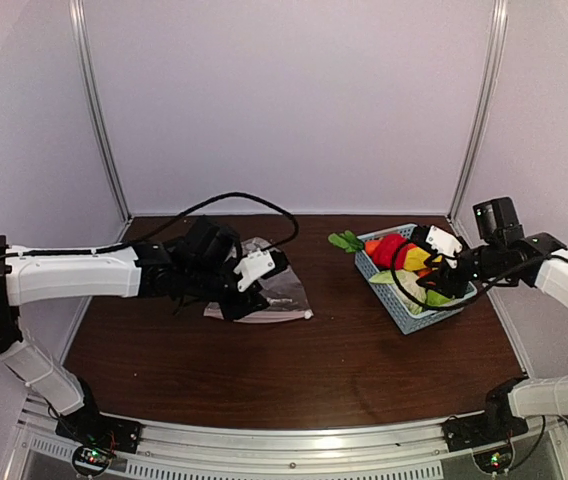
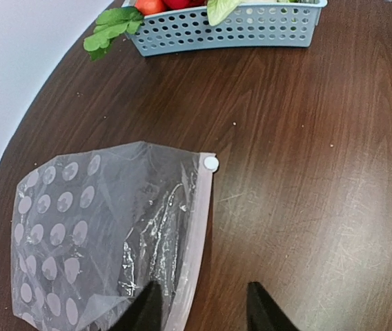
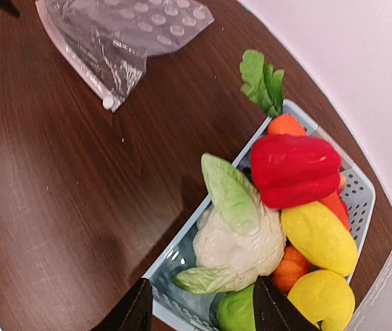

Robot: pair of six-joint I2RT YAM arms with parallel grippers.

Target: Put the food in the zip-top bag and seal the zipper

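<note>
A clear zip top bag (image 2: 92,227) lies flat on the table, its pink zipper strip (image 2: 196,248) toward me. My left gripper is open above the zipper edge, nothing between its fingers. A blue basket (image 3: 182,241) at the right holds toy food: a red pepper (image 3: 292,169), yellow pieces (image 3: 317,234), a pale cabbage (image 3: 237,245), green leaves, orange items and a green piece (image 3: 237,310). My right gripper is open over the basket's near end, nothing seen held.
The wooden table (image 1: 294,370) is clear in front and between bag and basket. White walls (image 1: 294,120) enclose it at the back and sides.
</note>
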